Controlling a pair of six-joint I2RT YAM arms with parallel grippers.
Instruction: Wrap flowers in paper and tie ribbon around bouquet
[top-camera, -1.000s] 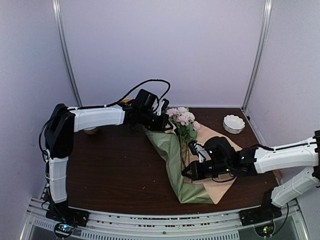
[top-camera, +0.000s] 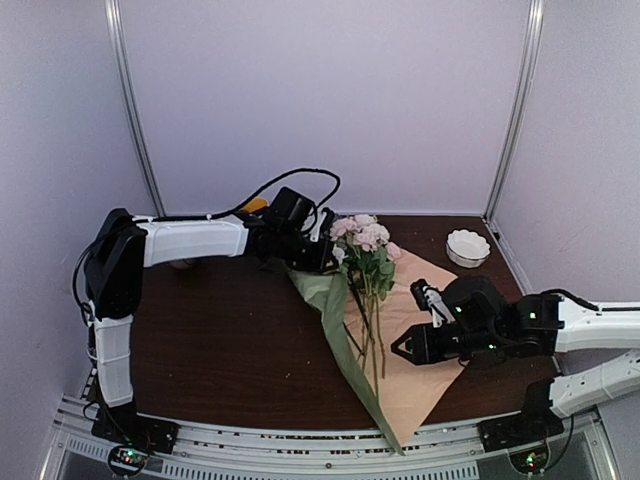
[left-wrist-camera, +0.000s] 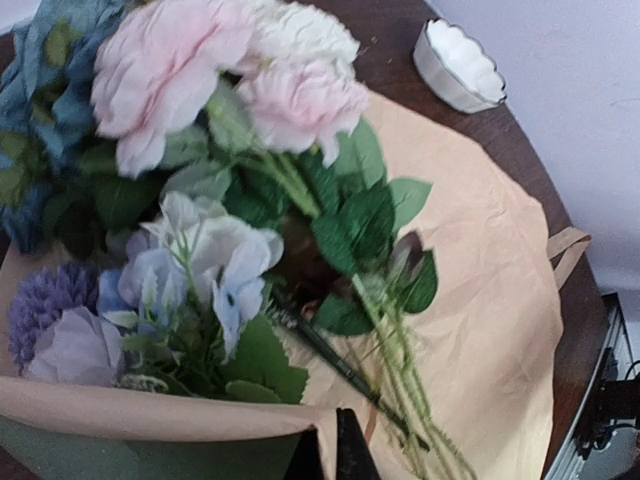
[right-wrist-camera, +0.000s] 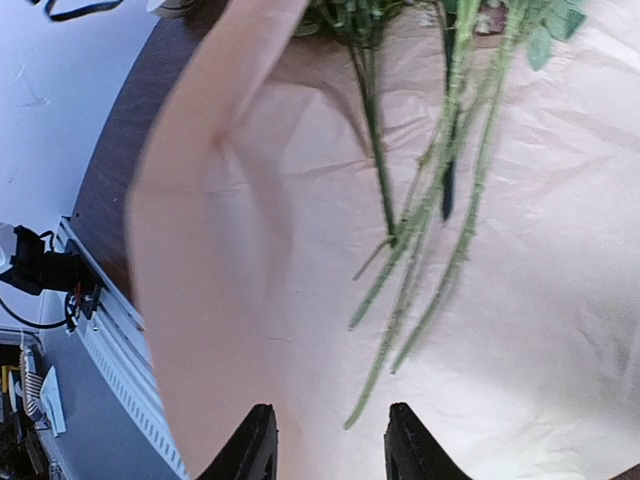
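The bouquet of fake flowers (top-camera: 367, 237), with pink, white and blue blooms, lies on a sheet of wrapping paper (top-camera: 417, 385), peach inside and green outside. Its bare stems (right-wrist-camera: 432, 190) spread over the peach side in the right wrist view. At the bouquet's left, my left gripper is shut on the raised edge of the paper. My right gripper has its fingers apart above the paper, below the stem ends, with nothing between them. A blurred paper flap (right-wrist-camera: 205, 250) stands up to the left of it.
A white fluted bowl (top-camera: 467, 247) stands at the back right. Something orange (top-camera: 255, 204) is partly hidden behind the left arm. The left half of the dark table (top-camera: 240, 340) is mostly clear.
My right gripper has moved to the right, off the stems. The lower paper flap, folded over green side up before, has sprung back left into a narrow strip. The left gripper has barely moved.
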